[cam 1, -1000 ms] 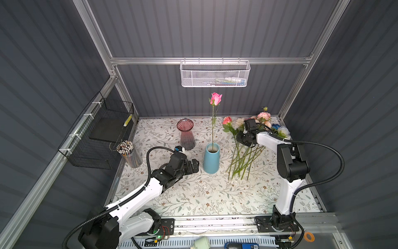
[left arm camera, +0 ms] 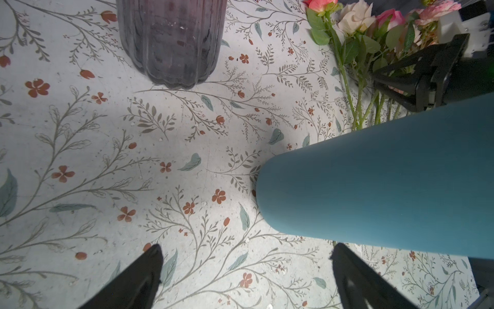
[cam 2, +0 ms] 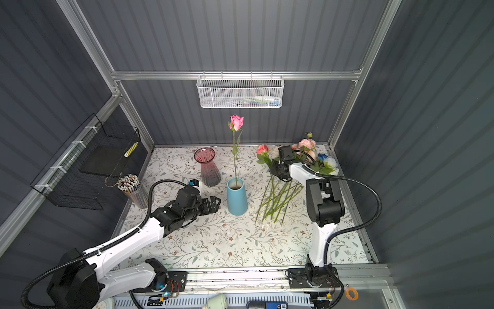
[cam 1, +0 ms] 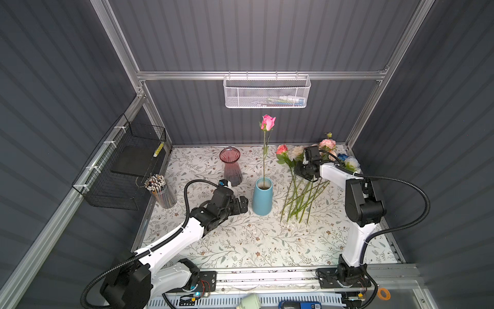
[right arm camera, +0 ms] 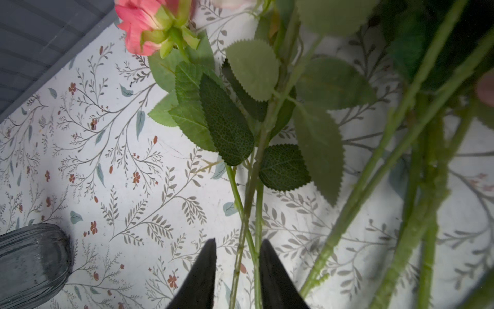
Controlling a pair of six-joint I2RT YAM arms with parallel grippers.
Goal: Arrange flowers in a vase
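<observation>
A pink rose [cam 1: 267, 122] stands upright in the blue vase [cam 1: 262, 200]. Left of it my left gripper is open and empty, low beside the vase. Loose flowers lie on the right of the table, heads toward the back, stems [cam 2: 278, 203] toward the front. My right gripper is over them, fingertips part open around or just above thin stems below a coral rose [right arm camera: 138, 28]; whether it touches them I cannot tell.
A purple glass vase [cam 1: 231, 170] stands behind and left of the blue vase. A holder of sticks [cam 1: 165, 196] is at the left edge. The front of the table [cam 1: 262, 242] is clear.
My right gripper and arm have shifted slightly among the flower stems. The left arm and the vases look almost unchanged.
</observation>
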